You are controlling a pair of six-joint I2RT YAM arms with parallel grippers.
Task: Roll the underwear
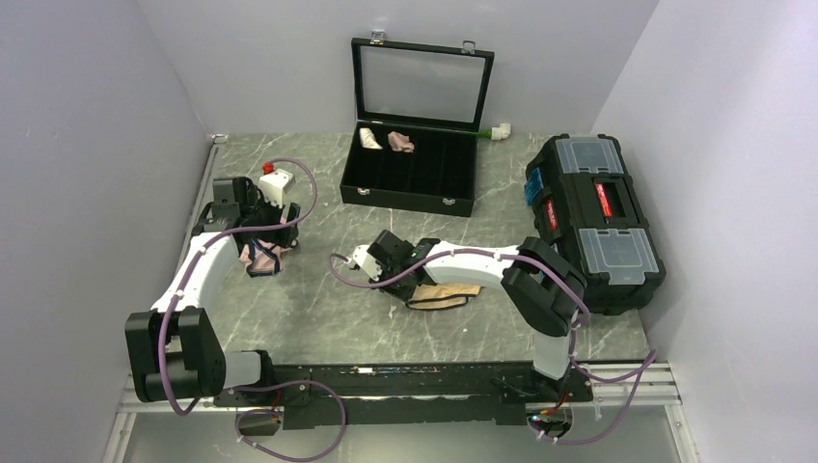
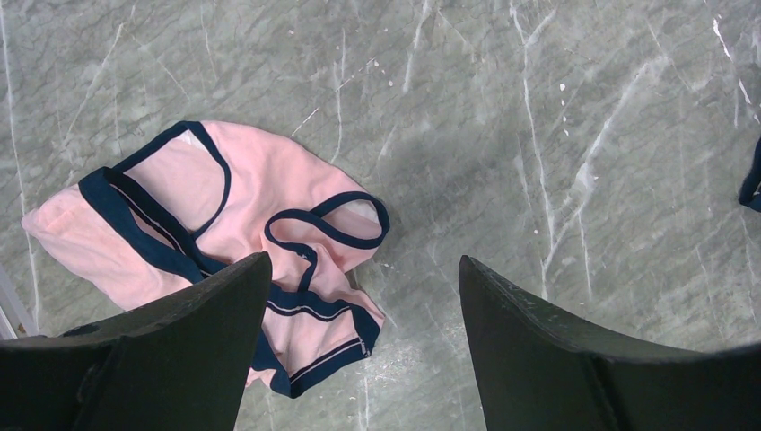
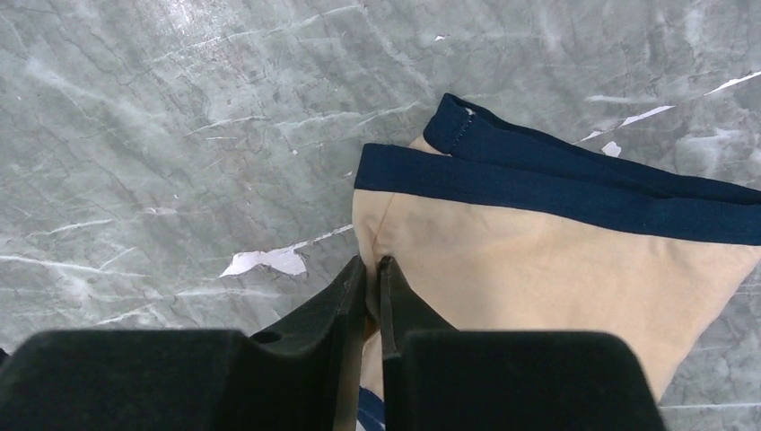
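The beige underwear (image 3: pixel 529 269) with navy bands lies flat on the table; its left edge runs between the fingertips of my right gripper, which is shut on that edge. From above, part of this underwear (image 1: pixel 444 296) is covered by the right arm. My left gripper stands part open over the right edge of the pink underwear, nothing held between its fingers. A crumpled pink underwear (image 2: pixel 256 166) with navy bands lies below it to the left, partly hidden by the left finger (image 2: pixel 197 323).
An open black box (image 1: pixel 410 201) with a white and a pink rolled piece in it stands at the back. A black toolbox (image 1: pixel 603 217) fills the right side. Clear table lies between the two arms.
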